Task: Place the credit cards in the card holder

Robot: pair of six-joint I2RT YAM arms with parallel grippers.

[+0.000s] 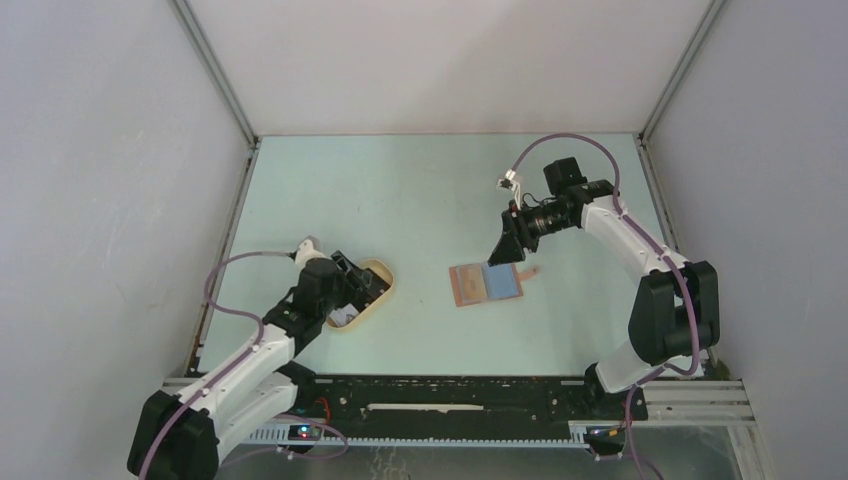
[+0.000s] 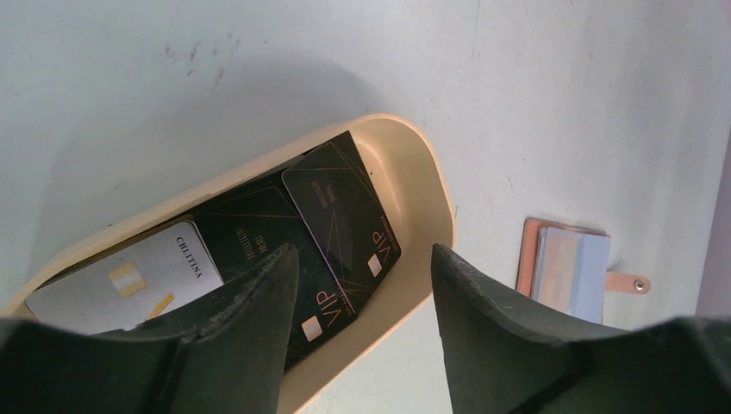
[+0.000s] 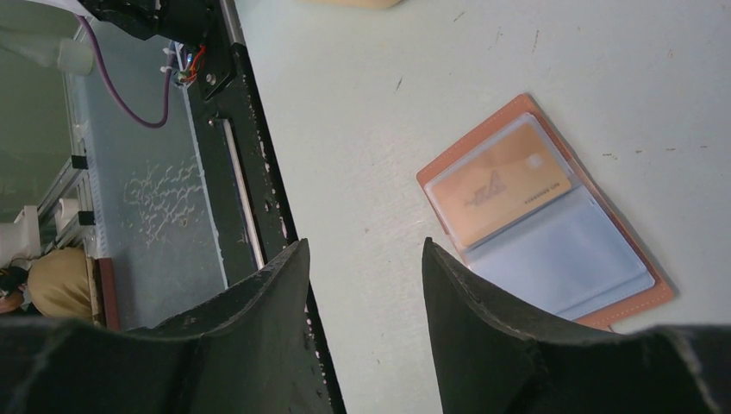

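Observation:
A cream tray (image 2: 405, 172) at the table's left holds several cards: two black ones (image 2: 340, 220) and a white one (image 2: 138, 276). My left gripper hovers over it, open, nothing between its fingers. The card holder (image 1: 485, 285), a tan folder with clear pockets, lies flat right of centre, a tan card (image 3: 496, 181) in one pocket and a pale blue section (image 3: 560, 259) beside it. My right gripper is open above and just behind the holder, empty.
The table (image 1: 420, 190) is clear at the back and between tray and holder. Walls enclose the sides and back; a dark rail (image 1: 450, 390) runs along the front edge.

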